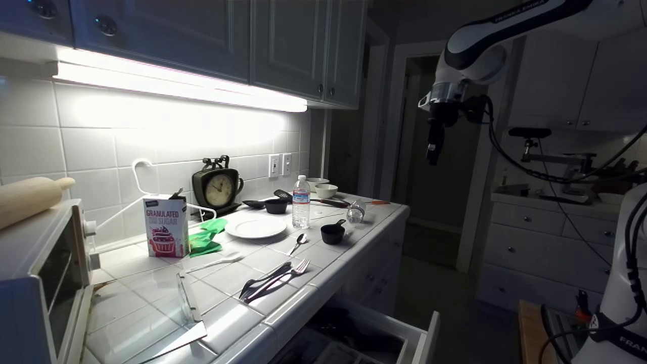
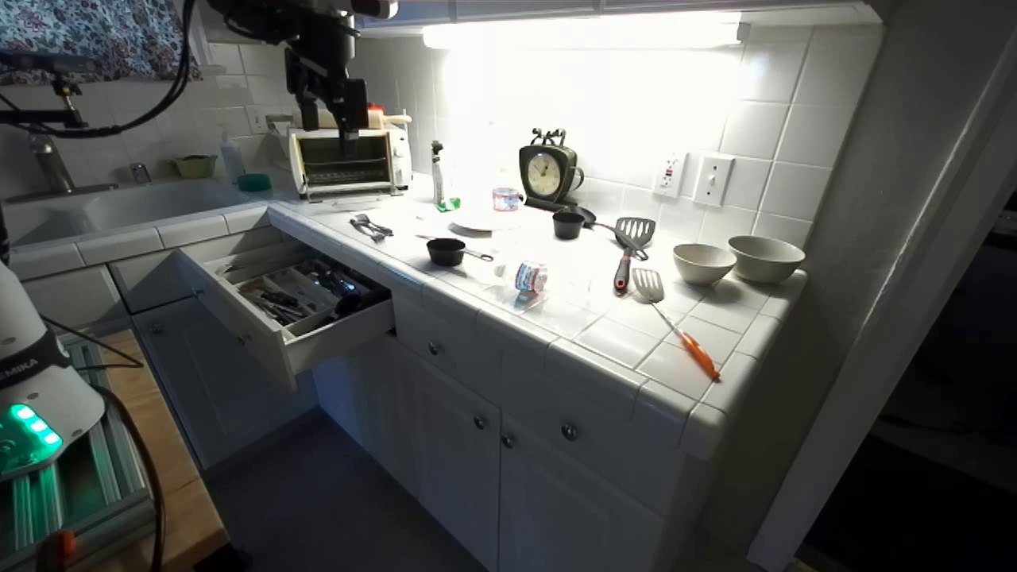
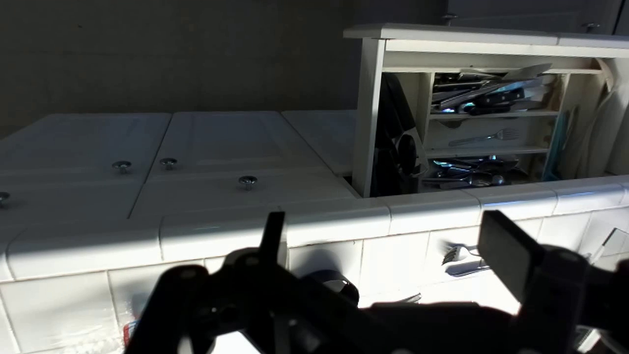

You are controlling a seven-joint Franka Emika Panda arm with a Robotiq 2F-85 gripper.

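Note:
My gripper is open, its two dark fingers wide apart with nothing held. In exterior view 1 it hangs in the air, fingers down, well above the floor side of the counter. Below, a drawer stands pulled out; in the wrist view its tray holds knives, a lone fork and piled spoons. On the white tiled counter lie several forks and a spoon. A black measuring cup sits near the edge, with an upright water bottle behind it.
A white plate, sugar box, clock and toaster oven stand farther back or left. Two bowls and an orange-handled spatula occupy the far end. The open drawer juts into the floor space.

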